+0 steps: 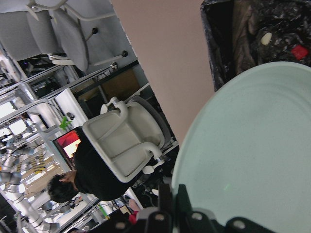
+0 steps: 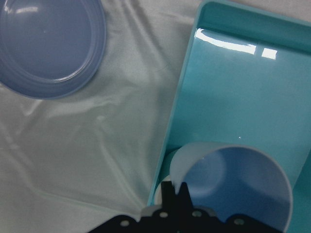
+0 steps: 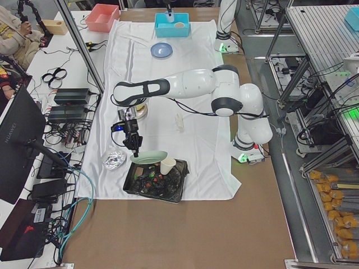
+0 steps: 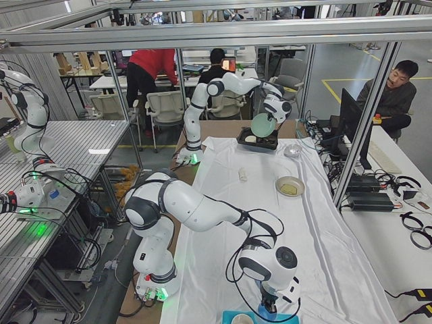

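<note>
My left gripper (image 3: 134,148) is shut on the rim of a pale green plate (image 1: 248,145), held tilted over a black bag-lined tray (image 3: 151,185) with small scraps inside. A white cup (image 3: 167,165) is at the tray, partly behind the plate. At the far end my right gripper is shut on the rim of a blue cup (image 2: 231,182), over a teal bin (image 2: 243,92) that also holds a pale round item beneath it.
A blue plate (image 3: 161,49) lies beside the teal bin. A shallow bowl (image 4: 290,186) and a crumpled foil item (image 3: 114,159) rest on the white cloth. The middle of the cloth is mostly clear.
</note>
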